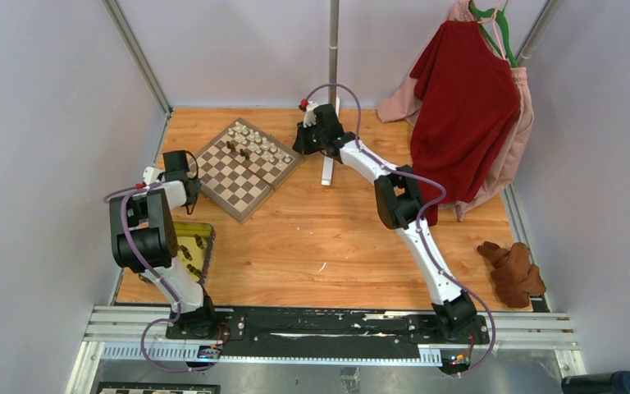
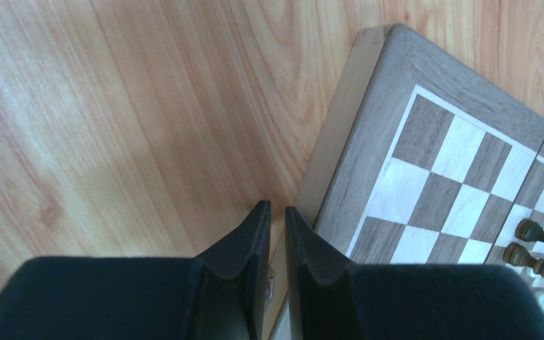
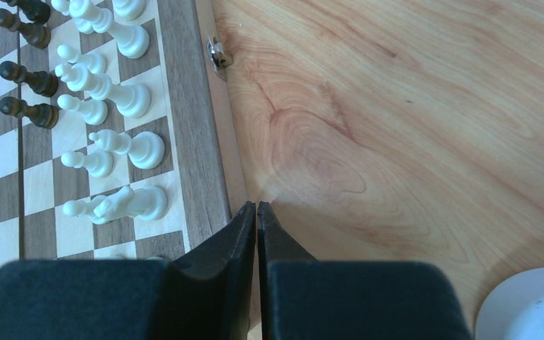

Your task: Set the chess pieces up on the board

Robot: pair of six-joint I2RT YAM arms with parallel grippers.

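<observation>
The chessboard [image 1: 238, 185] lies at the back left, white pieces [image 3: 142, 149] on its rows at one side and several dark pawns [image 3: 32, 113] near its middle seam. My left gripper is at the board's left edge, its fingers nearly together with a narrow gap; I cannot make out anything held. My right gripper is at the opposite edge, fingertips together, nothing visible between them; whether either touches the board is unclear. A yellow tray [image 1: 184, 240] with dark pieces sits at the front left, partly hidden by my left arm.
Red and pink clothes [image 1: 463, 98] hang at the back right, reaching the table. A brown plush toy [image 1: 510, 271] lies at the front right. A white bar [image 1: 327, 172] stands beside my right arm. The middle of the wooden table [image 1: 312, 254] is clear.
</observation>
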